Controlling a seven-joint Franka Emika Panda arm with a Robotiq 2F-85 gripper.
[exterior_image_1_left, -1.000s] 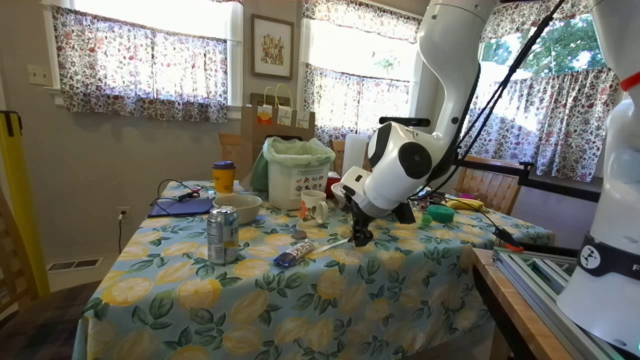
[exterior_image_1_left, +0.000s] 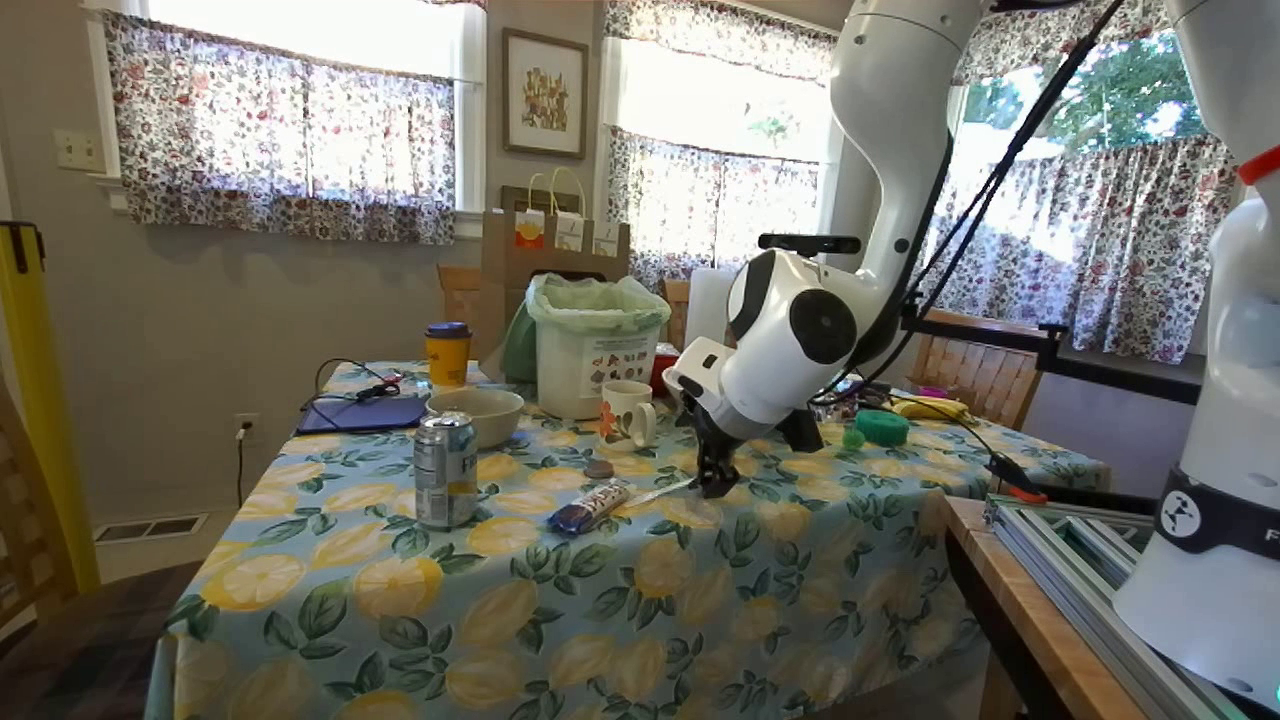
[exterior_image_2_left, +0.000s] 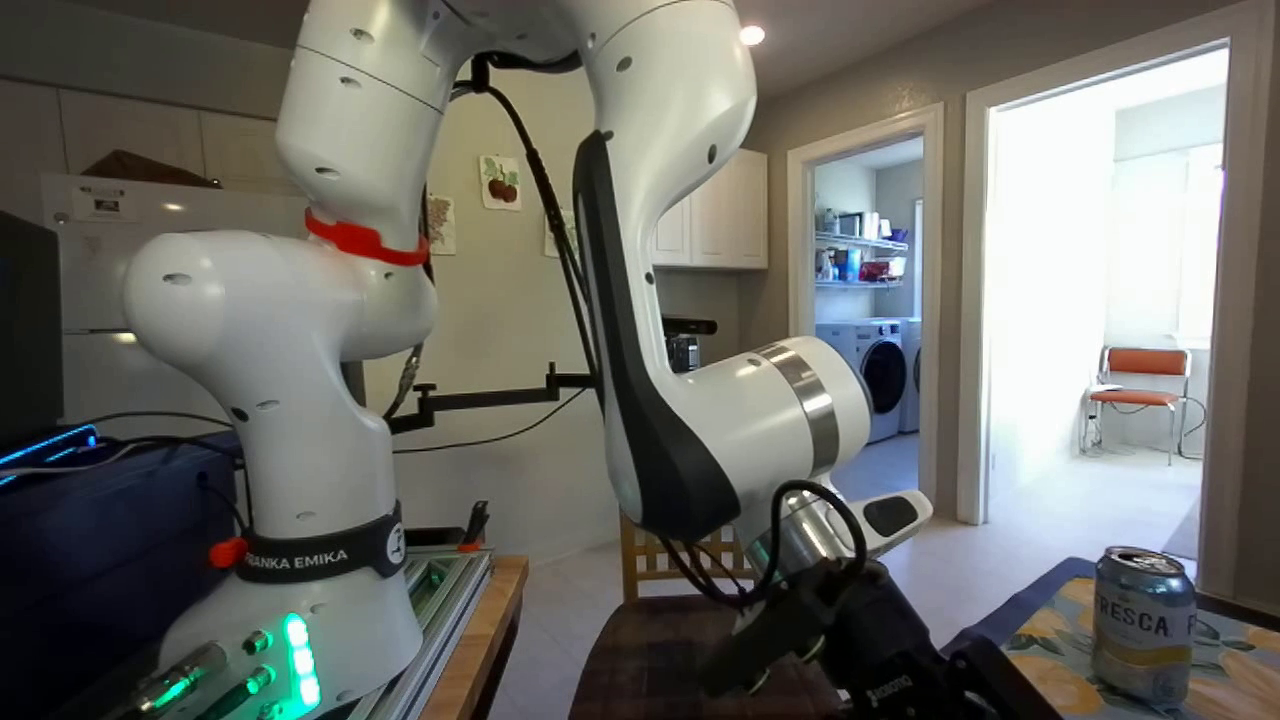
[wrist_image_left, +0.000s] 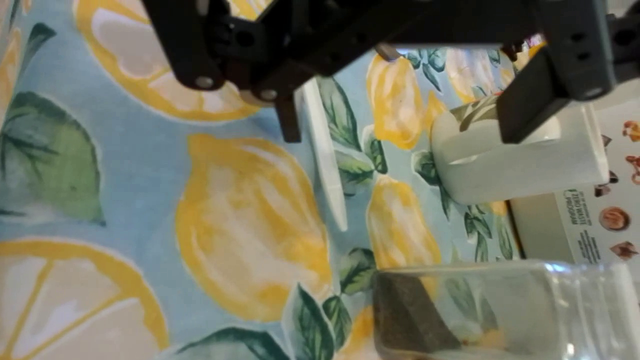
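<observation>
My gripper stands open low over the table, tilted, with its fingers well apart. In exterior view 1 the gripper (exterior_image_1_left: 756, 458) is to the right of a white flat stick (exterior_image_1_left: 660, 491) on the cloth. That white stick (wrist_image_left: 327, 159) lies close by the left finger in the wrist view; its upper part is hidden behind the gripper. A blue-and-white wrapped item (exterior_image_1_left: 589, 508) lies at the stick's left end. A white mug (wrist_image_left: 498, 171) with a printed pattern is partly covered by the right finger. In exterior view 2 the gripper (exterior_image_2_left: 882, 672) is partly cut off.
A silver can (exterior_image_1_left: 445, 470), a bowl (exterior_image_1_left: 486, 416) and a small brown disc (exterior_image_1_left: 599, 469) are on the lemon-print tablecloth (exterior_image_1_left: 480, 600). Behind stands a lined white bin (exterior_image_1_left: 576, 360). A clear plastic object (wrist_image_left: 480, 312) fills the wrist view's lower right corner.
My gripper has shifted slightly left and a little downward in exterior view 1. The objects on the table have not visibly moved.
</observation>
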